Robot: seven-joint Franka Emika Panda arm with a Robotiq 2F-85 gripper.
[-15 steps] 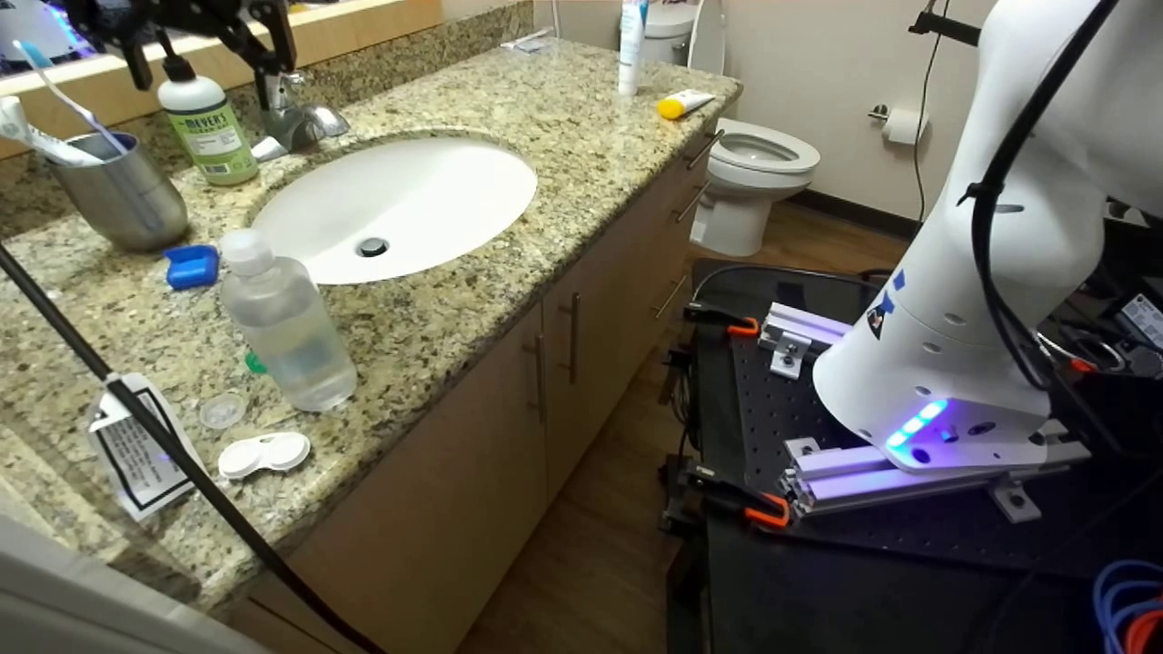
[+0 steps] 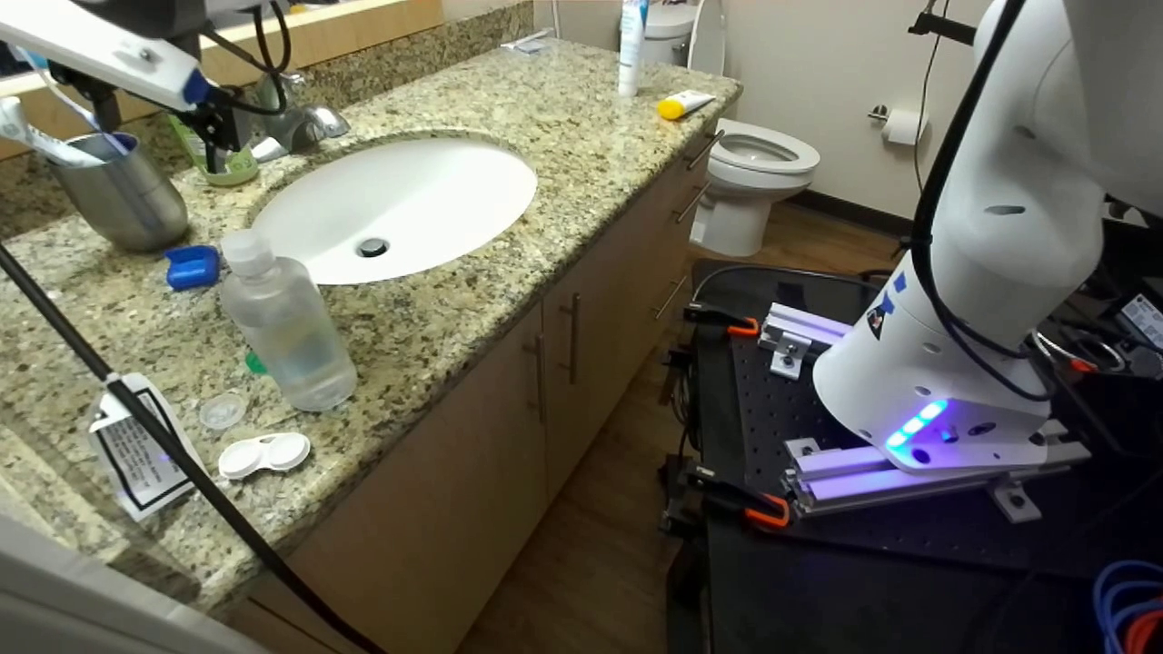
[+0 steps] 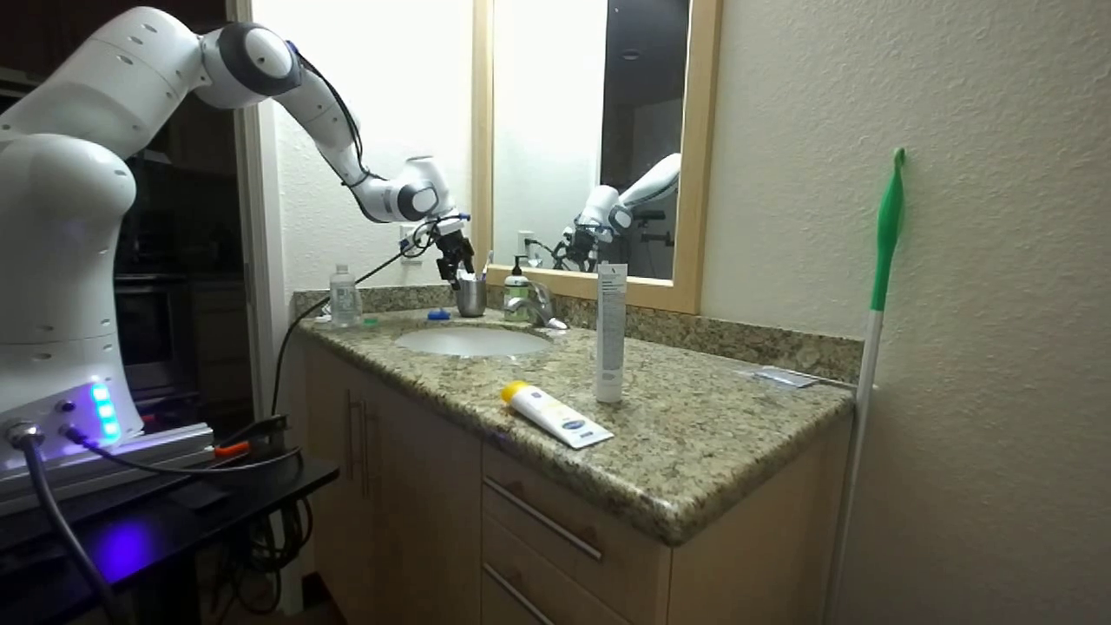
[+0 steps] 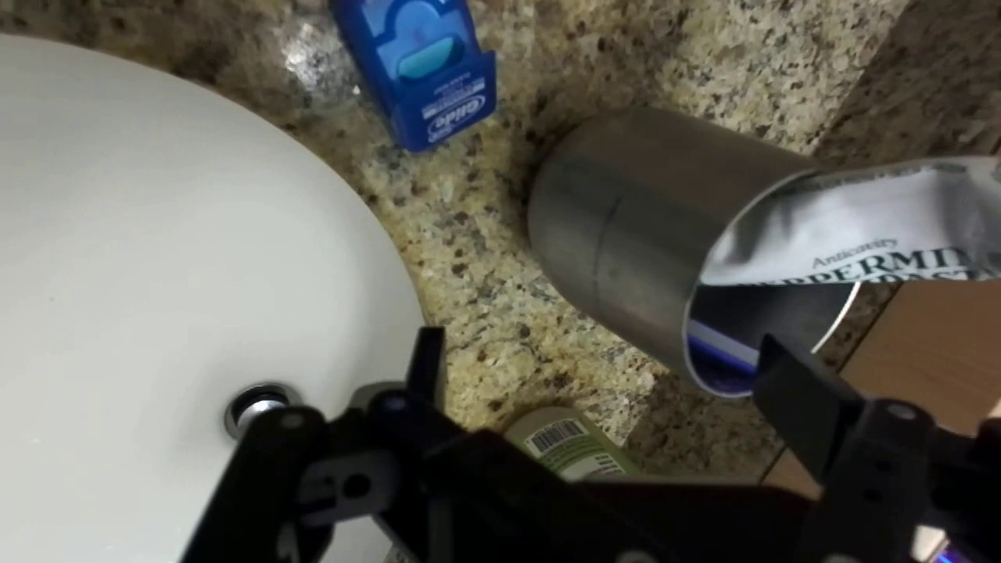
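Observation:
In the wrist view my gripper is open, its two black fingers wide apart with nothing held between them. One fingertip is over the sink's edge; the other appears close to the rim of a steel cup (image 4: 619, 216). A white toothpaste tube (image 4: 873, 230) and a toothbrush (image 2: 78, 109) stick out of that cup. A green soap bottle (image 4: 572, 441) shows partly below, mostly hidden by the gripper. A blue floss box (image 4: 422, 75) lies on the counter near the cup. In exterior view 2 the gripper (image 3: 455, 273) hangs beside the cup and above the counter.
The white sink (image 2: 414, 207) and faucet (image 2: 311, 125) are close by. A clear bottle (image 2: 289, 332) and lens case (image 2: 265, 453) stand nearer the front. One tube (image 3: 611, 333) stands and a yellow-capped tube (image 3: 557, 412) lies at the other end. The mirror (image 3: 562, 135) is behind.
The arm has come lower and to the left in exterior view 1. It now covers much of the soap bottle, which was in plain sight before. The counter objects have stayed put.

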